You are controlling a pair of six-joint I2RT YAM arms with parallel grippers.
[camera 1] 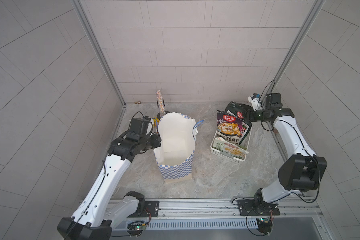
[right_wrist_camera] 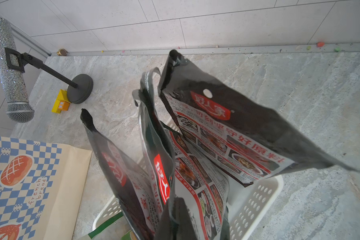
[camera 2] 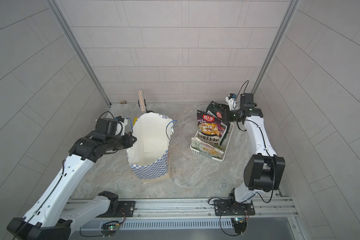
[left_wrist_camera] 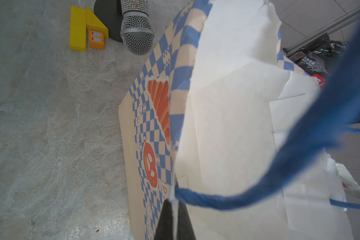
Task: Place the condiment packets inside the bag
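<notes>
The paper bag [camera 1: 174, 170], blue-and-white checked outside and white inside, stands upright with its mouth open. At its left rim my left gripper is shut, the thin paper edge running between its fingers. Several condiment packets stand in a white basket [camera 1: 228, 156]: a dark one with a food picture [camera 1: 231, 127], a pale one [camera 1: 230, 148] in front, and black ones behind. My right gripper is over the basket's back right, shut on the upper edge of a dark packet [right_wrist_camera: 160, 172]. Another black packet [right_wrist_camera: 228, 124] leans just right of it.
Behind the bag stands a glittery microphone [right_wrist_camera: 6, 60] on a black round base [right_wrist_camera: 80, 88], with a small yellow object [right_wrist_camera: 61, 100] beside it. A blue handle [left_wrist_camera: 236, 198] loops across the left wrist view. Bare counter separates bag from basket.
</notes>
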